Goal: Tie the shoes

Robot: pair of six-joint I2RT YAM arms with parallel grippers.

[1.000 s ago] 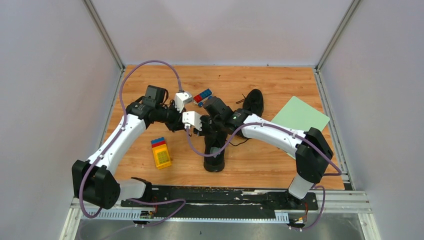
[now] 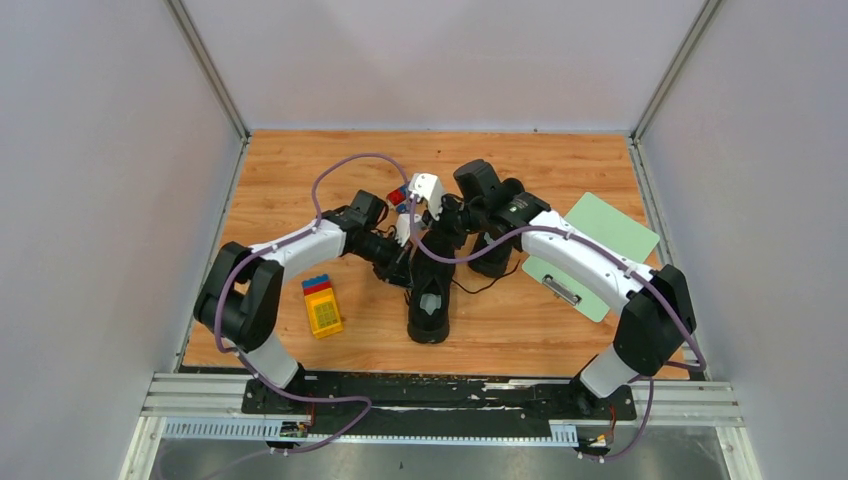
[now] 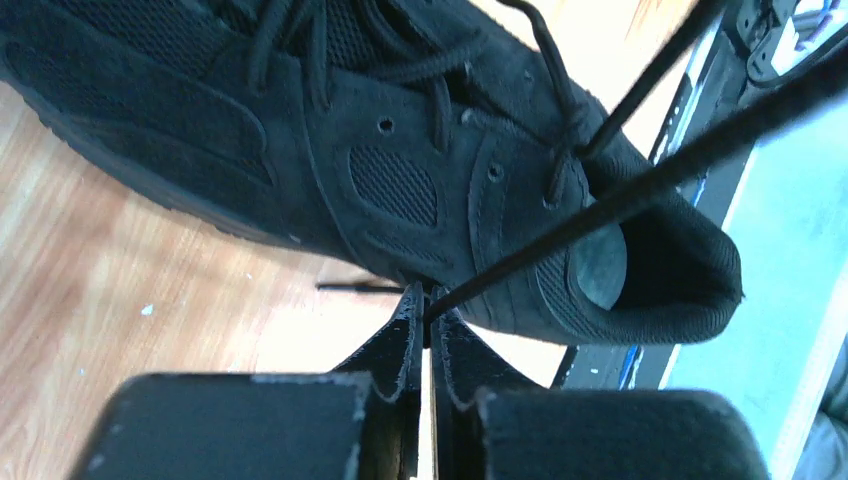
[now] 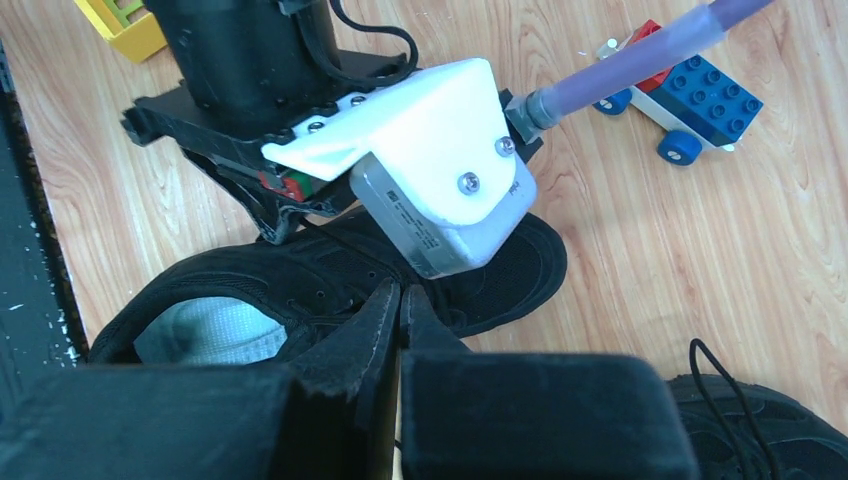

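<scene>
The near black shoe (image 2: 430, 315) lies lengthwise at the table's middle, toe away from me in the top view. My left gripper is at its side, close to a lace end; a dark lace crosses over its fingertips in the left wrist view, and whether it is gripped is unclear. My right gripper is over the shoe, fingers shut, nothing clear between them. The left gripper's housing fills the upper middle of the right wrist view. A second black shoe (image 4: 750, 430) lies to the right, laces loose.
A yellow block toy (image 2: 323, 310) lies at the left, a small brick car (image 4: 700, 105) behind the left gripper. A green clipboard (image 2: 600, 240) lies at the right. The table's front edge is close below the shoe.
My left gripper has moved right and toward the front, down beside the shoe. My right arm has moved right and toward the back, away from the shoe's front end.
</scene>
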